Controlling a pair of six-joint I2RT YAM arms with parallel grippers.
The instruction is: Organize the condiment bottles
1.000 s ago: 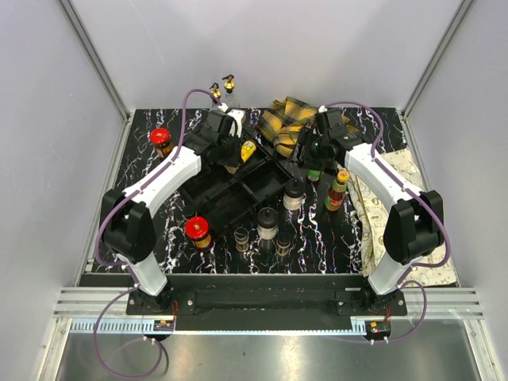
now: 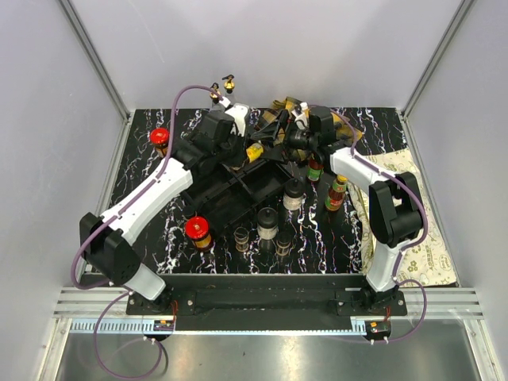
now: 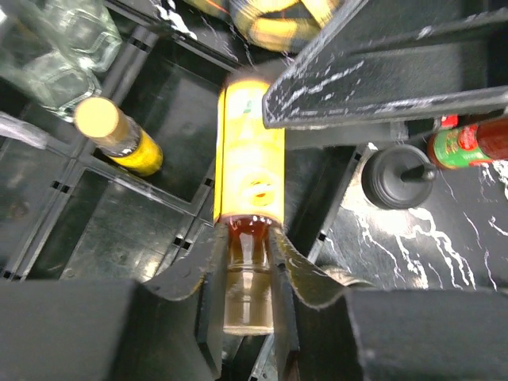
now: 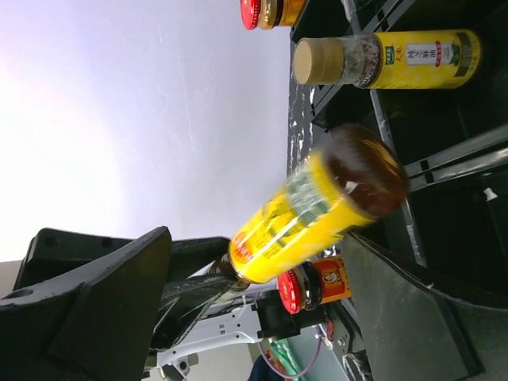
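Observation:
A yellow-labelled bottle (image 2: 254, 152) is raised above the black divided tray (image 2: 230, 184). In the left wrist view my left gripper is around the neck and cap of this bottle (image 3: 252, 159), its fingers against both sides. My right gripper (image 2: 270, 131) comes in from the right with its fingers apart. One of its dark fingers (image 3: 373, 67) shows close beside the label. In the right wrist view the bottle slants between the spread fingers; whether they touch it, I cannot tell. Another yellow-labelled bottle (image 4: 425, 59) with a tan cap stands in a tray compartment.
Red-lidded jars (image 2: 159, 139) (image 2: 198, 230) stand left and in front of the tray. Dark-lidded jars (image 2: 267, 222) and small glass jars (image 2: 242, 238) stand at the front. Sauce bottles (image 2: 336, 193) are on the right, oil bottles (image 2: 229, 91) behind, beside a checked cloth (image 2: 349, 131).
My right gripper has moved left, from beside the tray to the bottle. The left gripper has risen, and its arm and the bottle with it, while shifting slightly toward the front and right.

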